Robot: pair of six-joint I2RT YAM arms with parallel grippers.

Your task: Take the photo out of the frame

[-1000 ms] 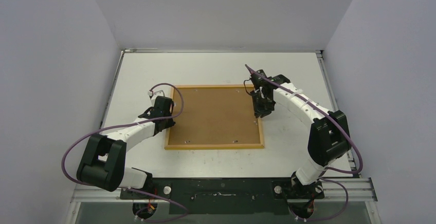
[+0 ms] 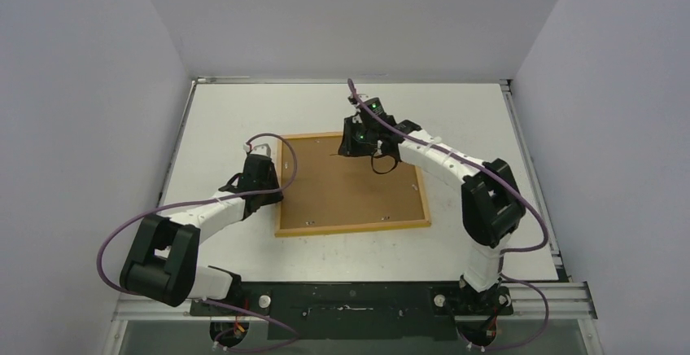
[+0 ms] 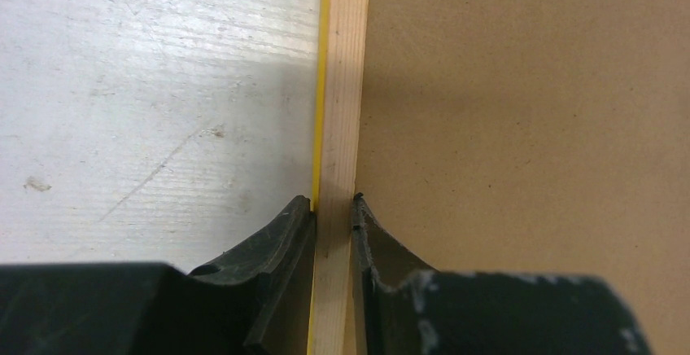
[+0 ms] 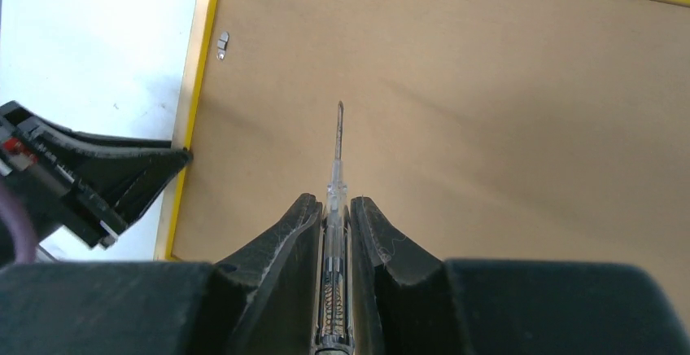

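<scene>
The picture frame (image 2: 350, 230) lies back side up on the table, with a wooden rim and a brown backing board (image 2: 346, 192). Small metal clips (image 4: 222, 45) sit along the inner edge of the rim. My left gripper is shut on the frame's left rail (image 3: 340, 86), one finger on each side of it. Above the board, my right gripper is shut on a slim clear-bodied tool (image 4: 334, 241) whose thin metal tip (image 4: 340, 123) points out past the fingertips. No photo shows; the board covers the inside.
Bare white table (image 2: 342, 257) surrounds the frame on all sides. Purple cables (image 2: 488, 177) loop above both arms. Grey walls (image 2: 602, 127) close in the sides and back.
My right gripper has moved from the frame's right rail leftward, over the upper middle of the board. The frame has shifted slightly right, with the left gripper still on its left rail.
</scene>
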